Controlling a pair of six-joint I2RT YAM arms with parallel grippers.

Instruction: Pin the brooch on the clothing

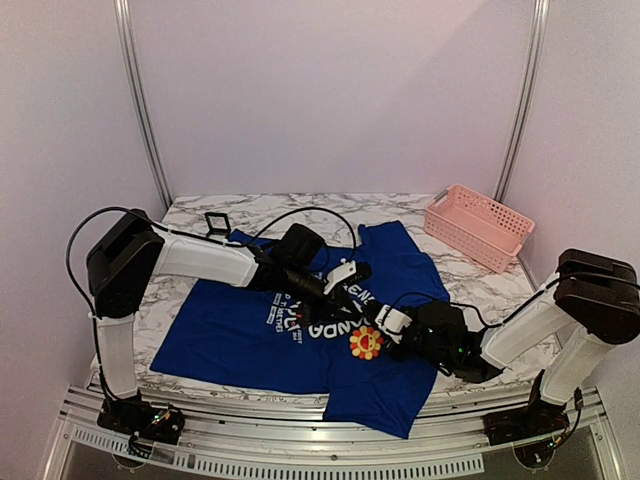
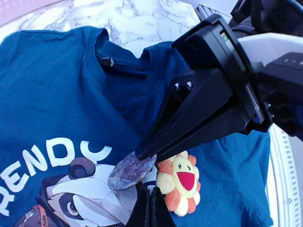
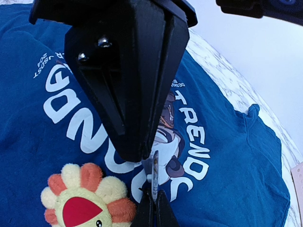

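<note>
The blue T-shirt (image 1: pixel 230 340) with a white panda print lies flat. A smiling flower brooch (image 2: pixel 180 184) rests on it beside the print. My right gripper is shut at a greyish oval piece, seen edge-on as a thin strip in the right wrist view; whether it is cloth or a separate thing I cannot tell. My left gripper is shut just below that piece, its tips meeting it or very close. In the top view both grippers nearly meet above the flower.
A pink basket (image 1: pixel 480 205) stands at the back right. A small dark open box (image 1: pixel 217 222) sits at the back left. Bare marble table surrounds the shirt.
</note>
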